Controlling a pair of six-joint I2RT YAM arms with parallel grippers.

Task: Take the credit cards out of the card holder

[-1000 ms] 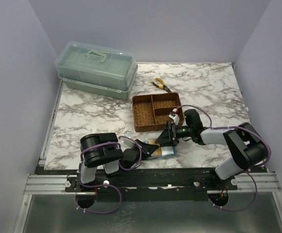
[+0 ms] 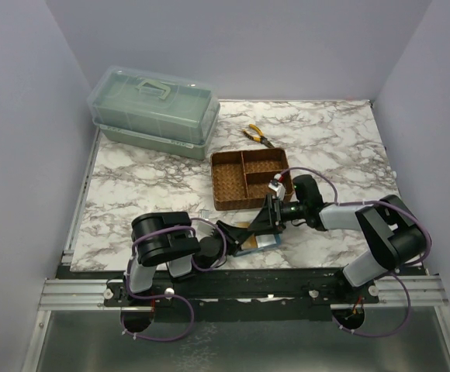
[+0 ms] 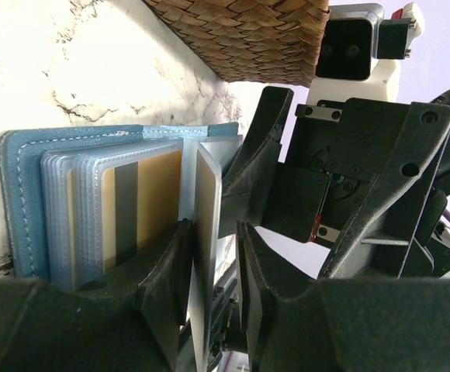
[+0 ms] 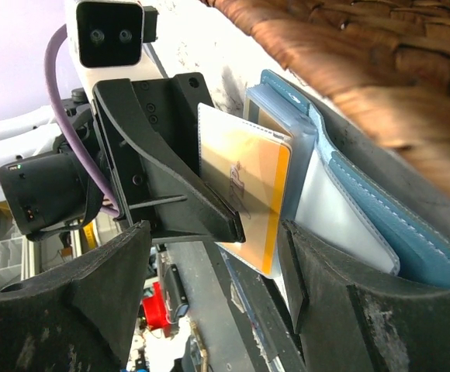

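The blue card holder (image 2: 268, 240) lies open at the front middle, mostly under both grippers. In the left wrist view its clear sleeves with cards (image 3: 143, 201) show, and one sleeve stands upright between the fingers of my left gripper; whether they grip it I cannot tell. In the right wrist view a sleeve with an orange-edged card (image 4: 240, 186) stands by the left gripper's fingertip. My right gripper is low at the holder, its fingers apart near that sleeve's lower edge.
A woven basket (image 2: 229, 178) stands right behind the holder. Pliers (image 2: 257, 136) lie behind it, and a lidded plastic box (image 2: 151, 108) sits at the back left. The table's back right is clear.
The left gripper has shifted slightly at the holder, covering a little more of it in the top view. The right arm has barely moved.
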